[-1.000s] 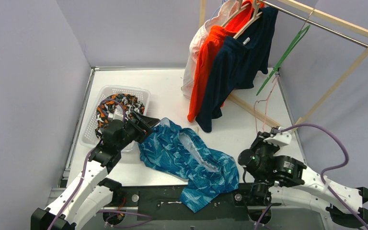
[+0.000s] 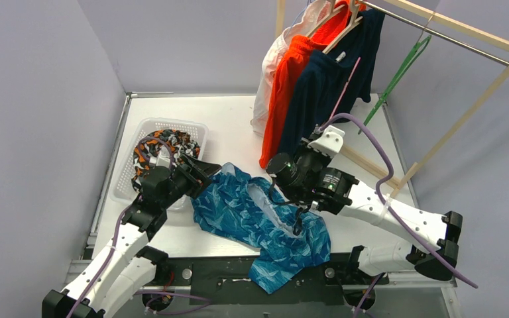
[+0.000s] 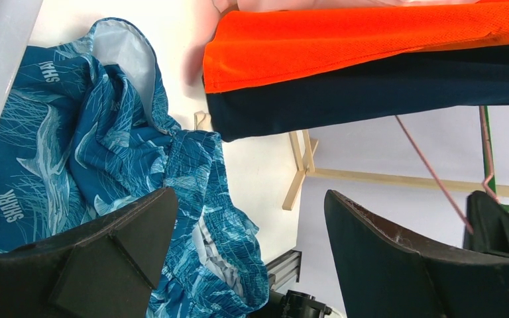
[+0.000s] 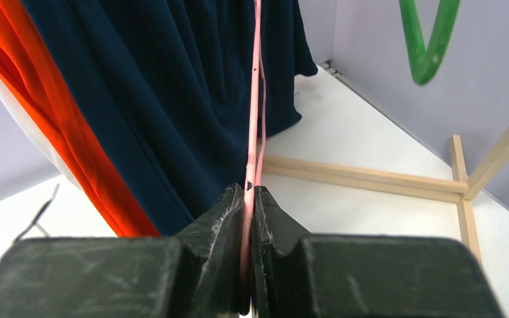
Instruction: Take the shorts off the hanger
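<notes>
The blue patterned shorts [image 2: 235, 212] lie crumpled on the white table and hang over its front edge, with no hanger visible in them. My right gripper is shut on a thin pink hanger [image 4: 254, 99], which rises edge-on from between its fingertips. In the top view that hanger [image 2: 349, 83] stands in front of the hanging dark navy shorts [image 2: 315, 83]. My left gripper [image 2: 211, 173] is open beside the blue shorts' left end, close to the basket. Between its fingers nothing is held; the blue shorts [image 3: 132, 142] spread out beyond them.
A white basket [image 2: 199, 132] with a black-and-orange patterned cloth [image 2: 184, 140] stands at the left. Orange shorts [image 2: 282, 93] and a pale garment [image 2: 264, 86] hang from the rack rail [image 2: 464, 46]. A green hanger [image 2: 401, 73] hangs empty at the right.
My right arm has swung left and toward the rack, carrying the pink hanger from the right side to before the navy shorts. The left arm and the blue shorts look unmoved.
</notes>
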